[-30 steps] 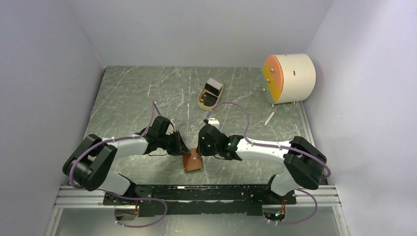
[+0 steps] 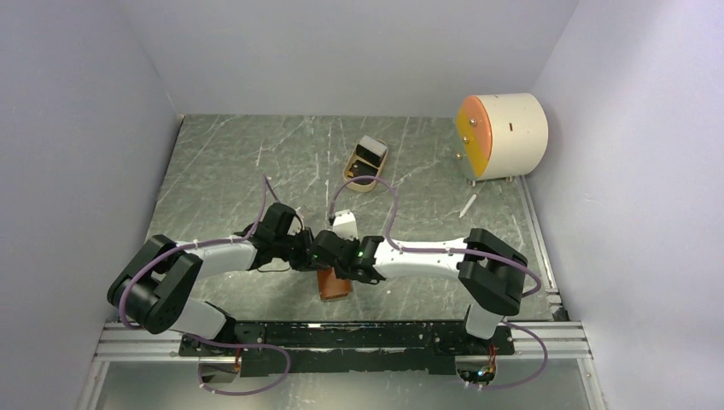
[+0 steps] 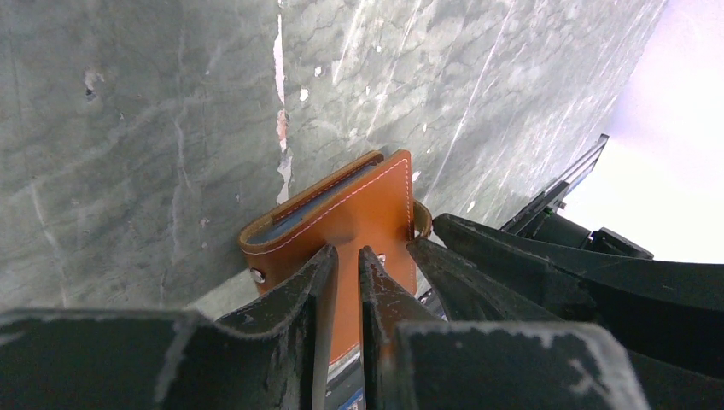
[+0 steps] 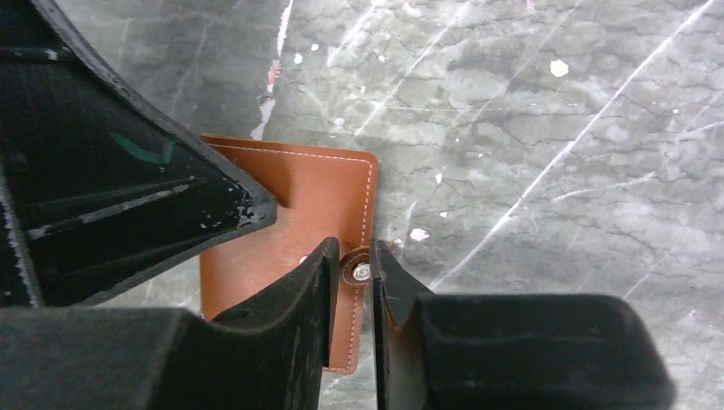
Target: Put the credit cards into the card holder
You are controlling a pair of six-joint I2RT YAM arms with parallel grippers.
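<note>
The brown leather card holder (image 2: 335, 287) lies on the table in front of me, its stitched face (image 4: 299, 175) showing in the right wrist view. In the left wrist view, its open upper edge (image 3: 329, 184) reveals a dark bluish layer inside. My left gripper is shut on the holder, with a narrow strip of brown between its fingers. At the holder's right edge, my right gripper stands slightly open around a small strap with a metal snap (image 4: 362, 272). No separate credit card can be made out.
An oval box (image 2: 362, 175) with dark contents stands at the back middle. To the back right are a cream drum-shaped cabinet (image 2: 518, 137) and a white pen-like stick (image 2: 468, 205). Both arms nearly meet over the holder; table behind them is mostly clear.
My right gripper has moved left until it covers the holder's upper part from above. The left arm and the holder have hardly moved.
</note>
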